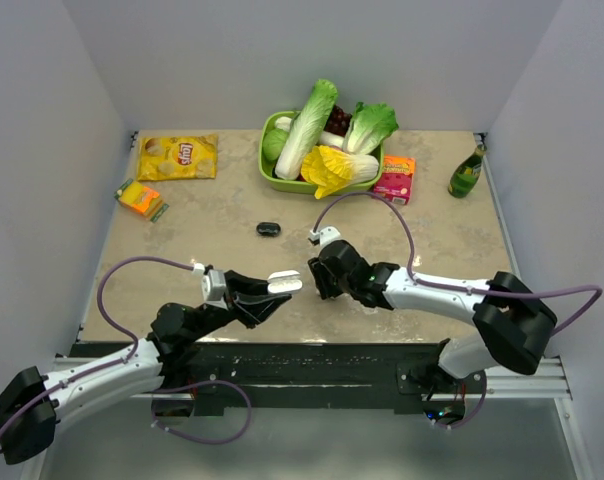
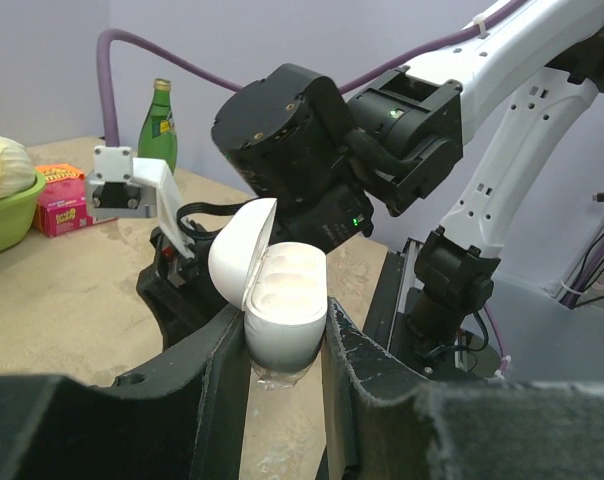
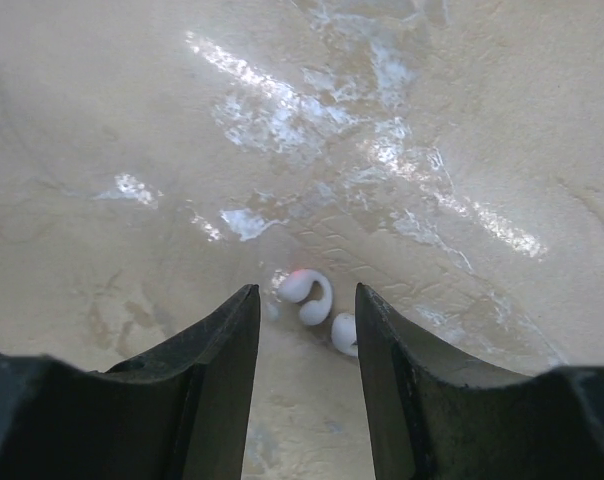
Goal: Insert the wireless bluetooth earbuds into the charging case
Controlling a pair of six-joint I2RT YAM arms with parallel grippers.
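My left gripper is shut on the white charging case [image 2: 286,305], whose lid stands open, held above the front of the table. My right gripper is open and points down at the table, right of the case in the top view. In the right wrist view a small white earbud [image 3: 316,309] lies on the tabletop between the fingertips, and a second earbud [image 3: 344,335] lies just right of it, partly behind the right finger. In the top view the right gripper hides that spot.
A green basket [image 1: 266,170] of vegetables, a red box [image 1: 393,182] and a green bottle [image 1: 466,171] stand at the back. A chip bag [image 1: 177,157] and orange box [image 1: 138,197] lie left. A small black object [image 1: 268,229] lies mid-table.
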